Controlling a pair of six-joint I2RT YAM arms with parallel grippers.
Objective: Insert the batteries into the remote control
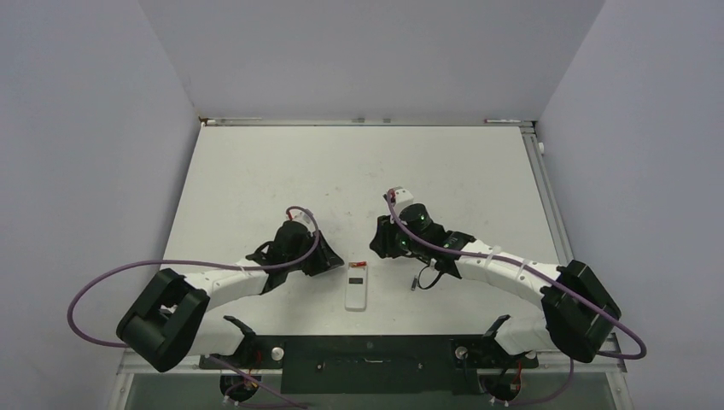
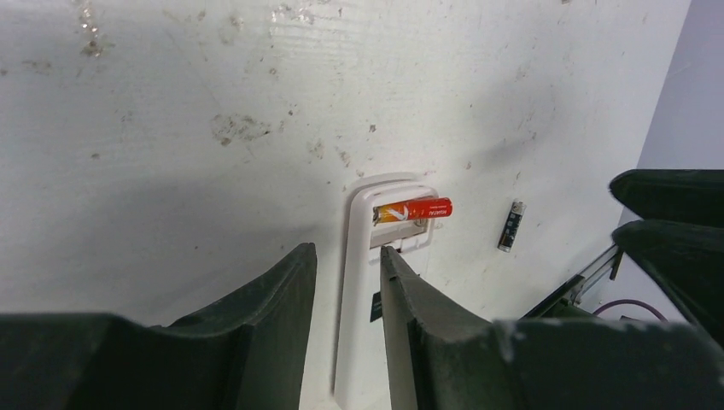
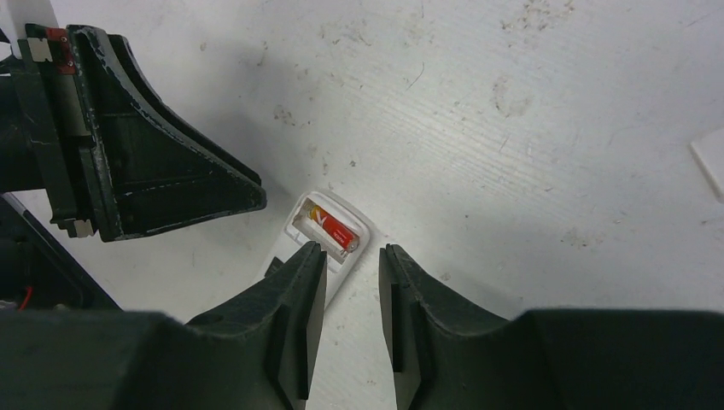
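A white remote control [image 1: 355,295] lies on the table with its battery compartment uncovered at the far end. In the left wrist view, an orange-red battery [image 2: 414,210] sits tilted across that compartment, its red end over the rim; beside it a slot is empty. A dark battery [image 2: 511,226] lies on the table to the right of the remote. My left gripper is part open just left of the remote, nothing between its fingers. My right gripper, also part open and empty, hovers above and right of the compartment.
Both grippers flank the remote's far end closely, the left gripper's dark finger side [image 3: 171,171] showing in the right wrist view. The back of the white table [image 1: 359,162] is clear.
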